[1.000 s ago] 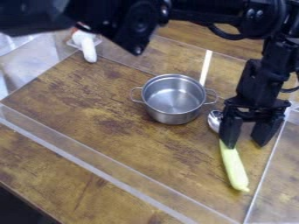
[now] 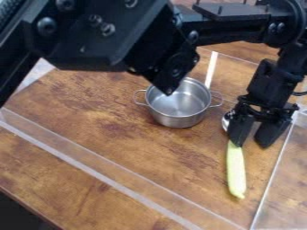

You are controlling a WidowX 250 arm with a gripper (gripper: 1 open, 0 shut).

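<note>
My black gripper [image 2: 254,130] is low at the right side of the wooden table, its fingers pointing down over the top end of a pale yellow-green long object [image 2: 235,172]. Whether it touches or holds that end I cannot tell. A shiny silver piece, like a spoon's bowl, is partly hidden behind the fingers. A steel pot [image 2: 179,109] with two handles stands to the left of the gripper.
A light strip [image 2: 211,66] lies behind the pot. The front left of the wooden table [image 2: 96,135] is clear. Clear edging runs along the left, front and right. My arm hides the upper left.
The upper arm has swung down and now covers more of the upper left, hiding the white object there. The fingers have shifted slightly; the yellow-green object has moved slightly.
</note>
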